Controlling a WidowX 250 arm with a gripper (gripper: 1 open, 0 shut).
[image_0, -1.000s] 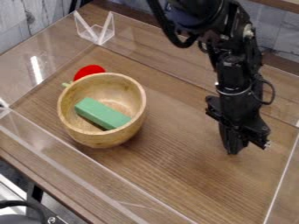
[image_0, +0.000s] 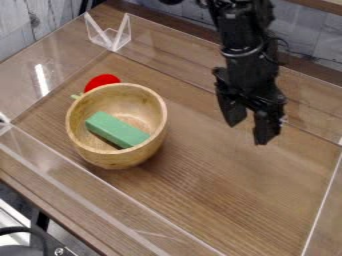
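Observation:
My black robot arm comes down from the top right, and its gripper (image_0: 274, 128) hangs over the right part of the wooden table (image_0: 227, 200), open. A beige bowl (image_0: 142, 102) holds a green block (image_0: 115, 131) at the left of the table. A red round object (image_0: 103, 82) sits behind the bowl, partly hidden by it.
A small clear plastic object (image_0: 110, 30) stands at the back left. The front and right of the table are clear, as is the space between bowl and gripper.
My gripper has moved up in the view, away from the lower right part of the table. The bowl, green block and red object have not moved.

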